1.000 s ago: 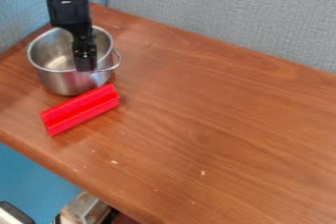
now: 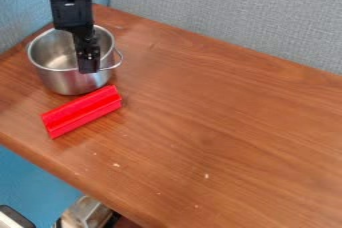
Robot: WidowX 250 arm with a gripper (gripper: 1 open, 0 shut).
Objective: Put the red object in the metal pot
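Note:
A red block (image 2: 82, 111), long and ridged, lies on the wooden table just in front of the metal pot (image 2: 63, 80), outside it. The pot stands upright near the table's far left corner, its wire handle toward the right. My black gripper (image 2: 88, 64) reaches down from above, its fingers over and within the pot's opening, apart from the red block. At this size I cannot make out the gap between the fingers, and no object shows in them.
Most of the wooden table (image 2: 227, 122) to the right is bare. A grey padded wall (image 2: 241, 12) runs along the back. At the lower left, beyond the table edge, sits a metallic fixture (image 2: 88, 212).
The gripper has shifted very slightly over the pot. The red block and the pot have stayed where they were.

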